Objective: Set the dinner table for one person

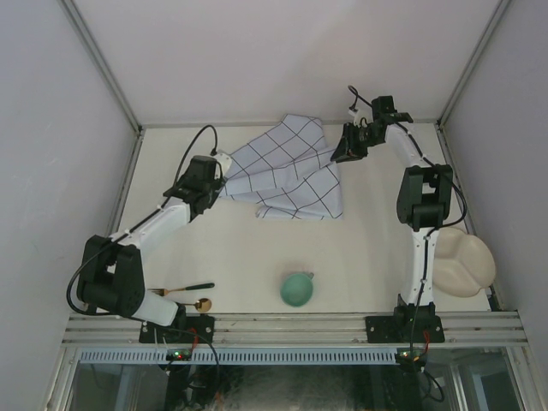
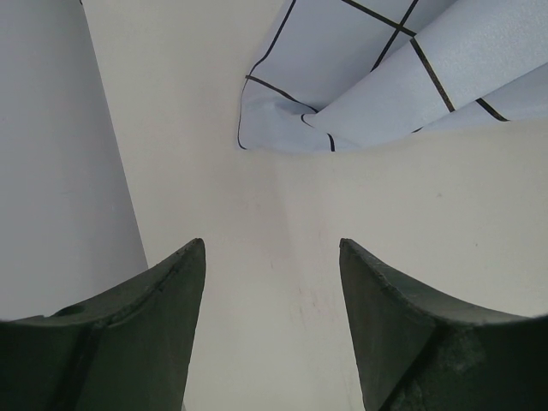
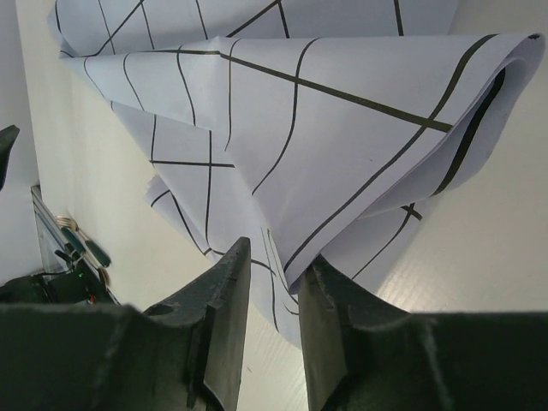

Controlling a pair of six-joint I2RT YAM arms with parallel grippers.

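Observation:
A pale blue-grey cloth with dark grid lines (image 1: 308, 193) lies rumpled and folded over itself at the back middle of the table. My left gripper (image 1: 222, 176) is at the cloth's left end in the top view. In the left wrist view its fingers (image 2: 190, 291) stand well apart with nothing between them, and the cloth edge (image 2: 282, 120) lies ahead of them. At the cloth's upper right, my right gripper is part open, with a gap between its fingertips. A fold of cloth (image 3: 287, 223) reaches down into that gap.
A green cup (image 1: 297, 289) stands at the front middle. A fork (image 1: 184, 288) and a spoon (image 1: 202, 305) lie front left, near the left arm. Beige dishware (image 1: 463, 262) sits at the right edge beside the right arm. Bare table spreads between cloth and cup.

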